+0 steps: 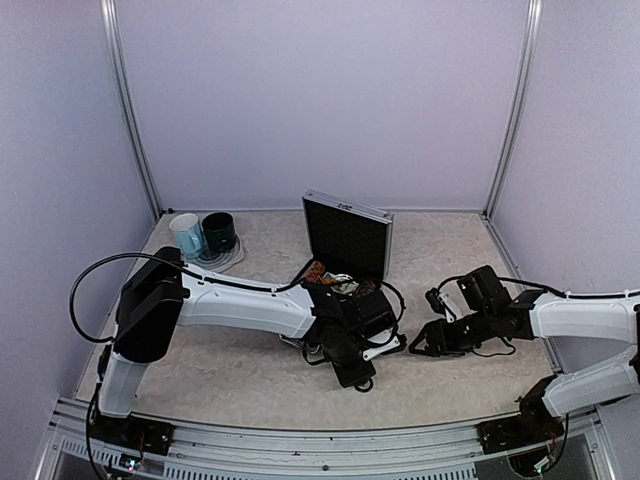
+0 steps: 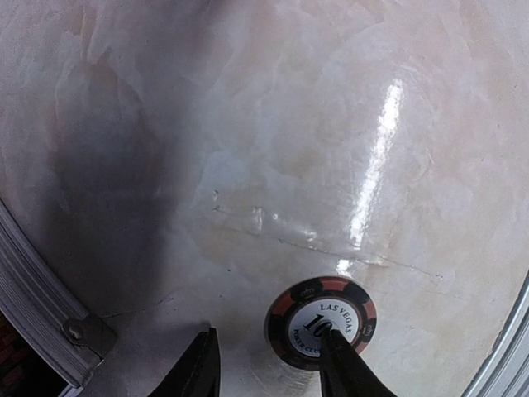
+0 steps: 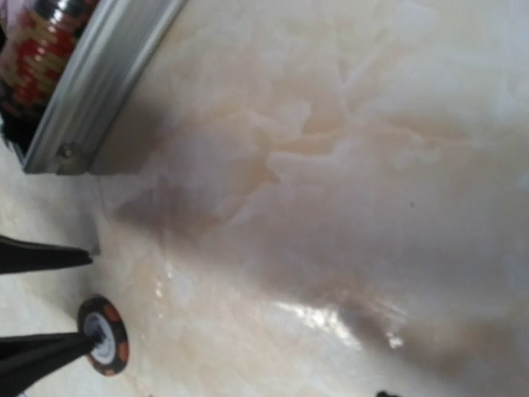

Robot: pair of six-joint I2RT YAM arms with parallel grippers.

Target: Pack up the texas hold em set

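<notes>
A black, red and white poker chip (image 2: 307, 308) lies on the table below my left gripper, beside its right fingertip in the left wrist view; whether that gripper grips anything is unclear. In the right wrist view, my left gripper stands over a chip (image 3: 117, 327), one finger overlapping it. The open aluminium case (image 1: 345, 235) stands behind the left arm, holding red chip stacks (image 3: 37, 62). From above, the left arm hides part of the case.
A light blue mug (image 1: 185, 232) and a black mug (image 1: 219, 228) stand at the back left. The table's right and front parts are mostly clear. Metal rails (image 1: 300, 430) edge the front.
</notes>
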